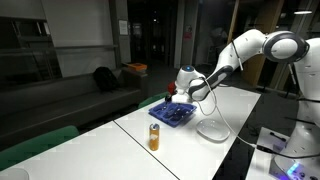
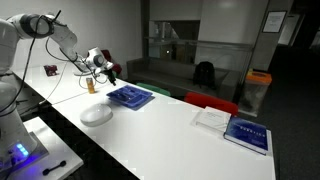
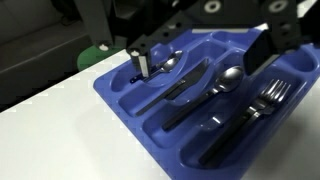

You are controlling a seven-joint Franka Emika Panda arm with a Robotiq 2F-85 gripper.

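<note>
Above the blue cutlery tray (image 1: 169, 117) hangs my gripper, its fingers wide apart and nothing between them. In the wrist view the tray (image 3: 155, 142) fills the middle, split into compartments. A fork (image 3: 268, 97) lies at the right, then a spoon (image 3: 230, 77) with a dark handle, a knife (image 3: 187, 81), and another spoon (image 3: 168, 64) near the far left end. One finger (image 3: 143, 65) covers part of the tray near that spoon. Exterior view 2 shows the gripper (image 2: 110, 78) over the tray's (image 2: 145, 100) left side.
A white oval dish (image 1: 213, 130) lies to the right of the tray, with an orange bottle or cup (image 1: 154, 139) nearer the front. White boxes (image 2: 212, 120) and a blue box (image 2: 247, 133) sit at the table's far end. Much of the white table is bare.
</note>
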